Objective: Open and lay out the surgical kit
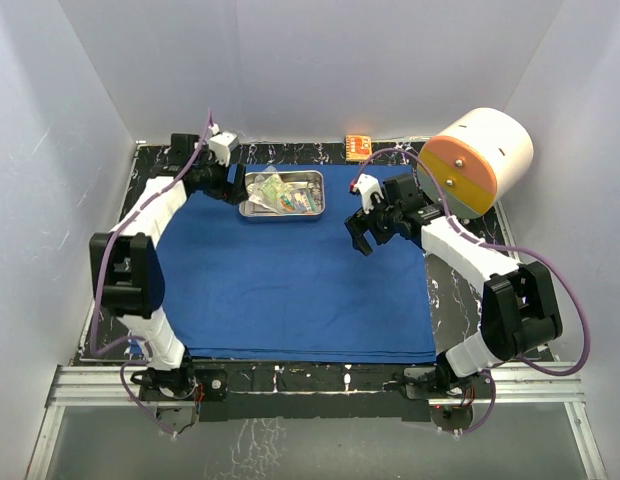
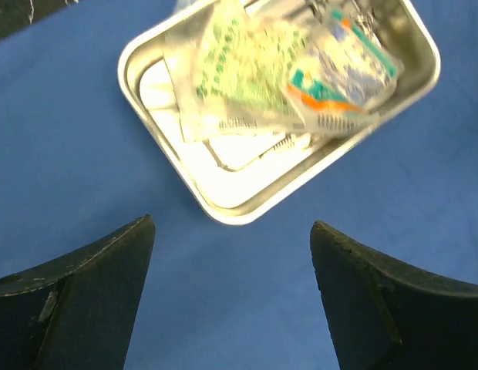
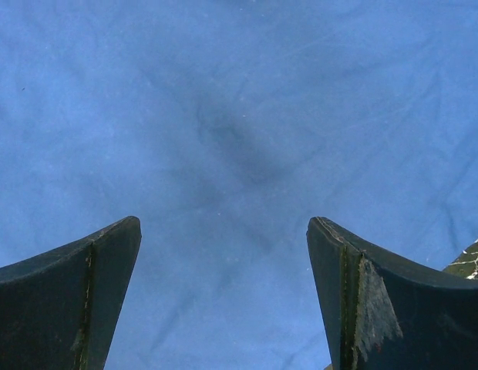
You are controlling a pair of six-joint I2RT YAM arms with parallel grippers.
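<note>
A metal tray (image 1: 281, 217) with clear packets inside stands on the blue cloth (image 1: 300, 290) at the back centre. In the left wrist view the tray's rim (image 2: 173, 159) shows ahead of my left gripper, whose fingers stand wide apart over bare cloth. Clear packets (image 2: 258, 69) with green and orange print lie over pale items in the tray. From above, my left gripper (image 1: 239, 186) is at the tray's left end. My right gripper, apart and empty between its fingers, hangs over bare cloth right of the tray.
A white and orange drum-shaped thing (image 1: 480, 160) stands at the back right. A small orange box (image 1: 358, 148) sits on the dark marble strip behind the cloth. Walls rise on both sides. The cloth's middle and front are clear.
</note>
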